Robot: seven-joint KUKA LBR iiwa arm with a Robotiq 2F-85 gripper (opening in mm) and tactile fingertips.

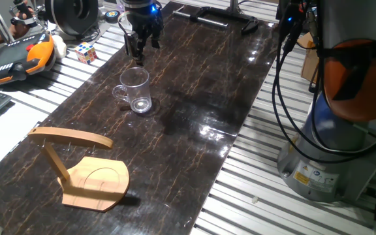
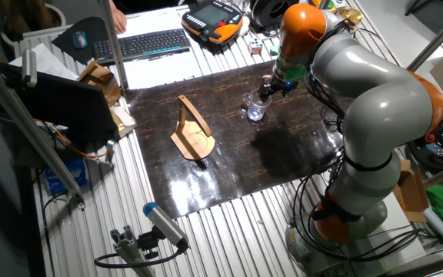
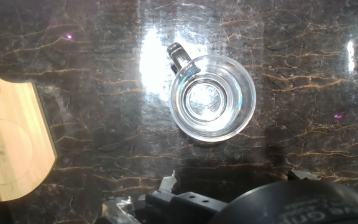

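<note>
A clear glass mug (image 1: 136, 90) stands upright on the dark marbled tabletop, its handle (image 1: 119, 93) pointing left in exterior view 1. Seen from above in the wrist view, the mug (image 3: 212, 98) is empty, and its handle (image 3: 179, 57) points to the upper left. My gripper (image 1: 147, 54) hangs beyond the mug, above table height and apart from it. Along the lower edge of the wrist view, the fingertips (image 3: 168, 182) stand well apart with nothing between them. A wooden mug stand (image 1: 95, 184) with a round recess and an overhanging curved arm (image 1: 70, 136) occupies the near left.
A black clamp (image 1: 224, 18) sits at the table's far end. Left of the tabletop are a Rubik's cube (image 1: 85, 53), an orange-black teach pendant (image 1: 19, 60) and a keyboard (image 2: 141, 48). Bare tabletop separates mug and stand. A person's hand (image 2: 118, 18) shows at the back.
</note>
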